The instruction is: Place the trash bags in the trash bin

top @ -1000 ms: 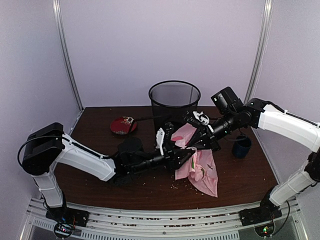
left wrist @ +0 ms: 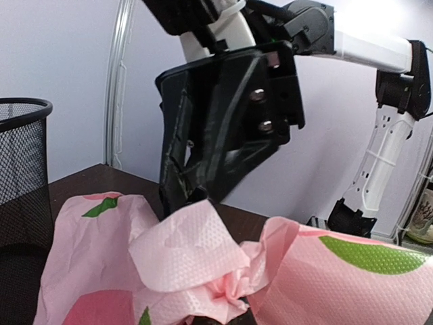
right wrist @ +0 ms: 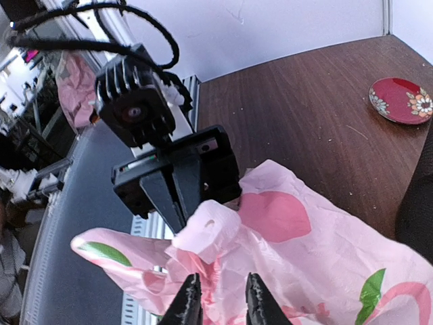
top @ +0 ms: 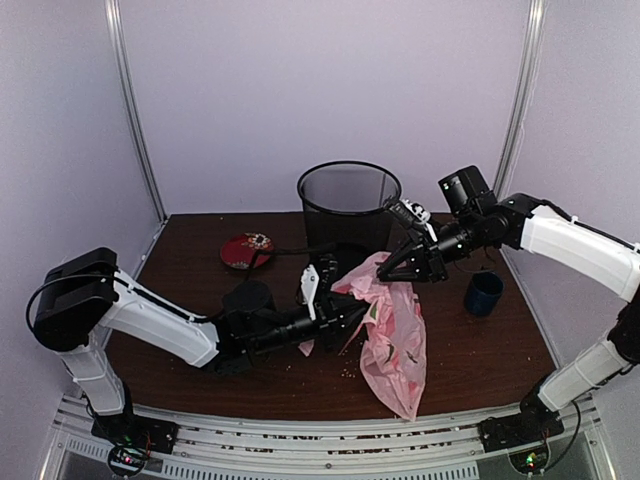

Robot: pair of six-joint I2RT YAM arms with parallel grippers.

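A pink plastic trash bag [top: 397, 365] with green and red prints hangs bunched in front of the mesh trash bin [top: 350, 205]. My left gripper [top: 358, 308] is shut on it; in the right wrist view, its dark fingers [right wrist: 179, 193] pinch a crumpled fold. Just above and to the right is my right gripper [top: 385, 272], close to the bag's upper part. In the right wrist view its two fingertips [right wrist: 191, 298] stand apart, with the pink plastic [right wrist: 277, 247] behind them. The left wrist view shows the bunched plastic [left wrist: 189, 254] hiding most of the left fingers.
A red flowered plate [top: 246, 251] lies left of the bin, and a dark blue mug [top: 483, 293] stands to the right. Small crumbs [top: 349, 374] are scattered on the brown table [top: 250, 390] below the grippers.
Both grippers have drifted apart slightly: the right one rose and moved back a little, the left shifted a little left. The bag stays with the left gripper and hangs straighter and lower.
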